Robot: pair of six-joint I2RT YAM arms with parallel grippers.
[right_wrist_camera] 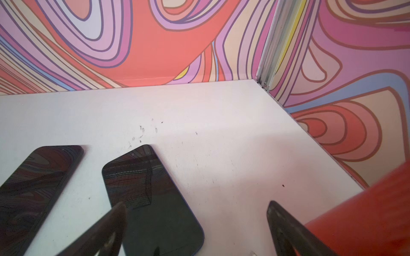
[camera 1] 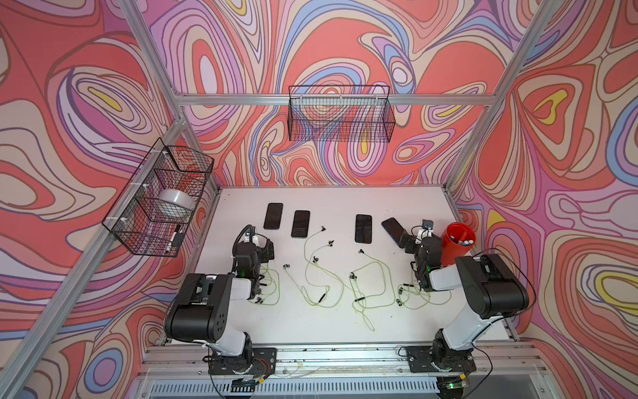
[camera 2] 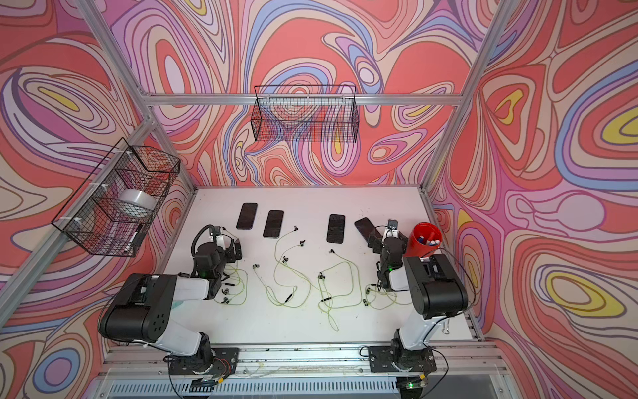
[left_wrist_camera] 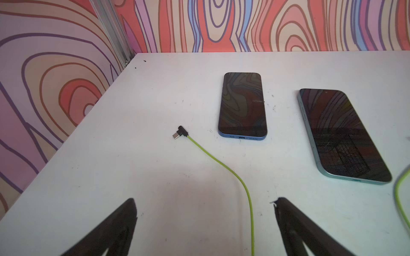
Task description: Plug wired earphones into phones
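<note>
Four phones lie face up across the back half of the white table: far left (camera 1: pixel 273 215), left-centre (camera 1: pixel 300 224), right-centre (camera 1: pixel 363 228) and a tilted one (right_wrist_camera: pixel 151 192) at right. Several green wired earphones (camera 1: pixel 378 292) sprawl in front of them. In the left wrist view an angled plug (left_wrist_camera: pixel 182 131) lies left of the blue phone (left_wrist_camera: pixel 242 105), apart from it. My left gripper stands open over the left cable, nothing held. My right gripper is open, empty, near the tilted phone.
A red bucket (camera 1: pixel 457 247) stands close right of my right gripper. Wire baskets hang on the back (camera 1: pixel 341 121) and left frames. The table (camera 1: pixel 345 199) is clear along the back.
</note>
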